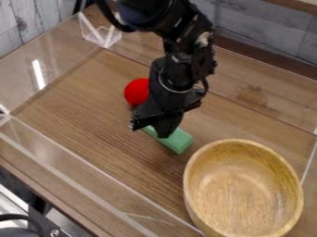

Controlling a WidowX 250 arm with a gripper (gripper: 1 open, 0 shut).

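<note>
The black gripper (161, 115) reaches down from the top of the camera view to the middle of the table, over the upper end of a green block (171, 140). Its fingertips sit at or just above that end; whether they touch it is unclear, and so is whether the gripper is open or shut. A red round object (136, 92) lies behind the gripper on the left, partly hidden by it.
A large wooden bowl (243, 208) fills the lower right. The table (69, 130) is clear on the left and at the back right. A clear plastic item (102, 32) is at the upper left edge.
</note>
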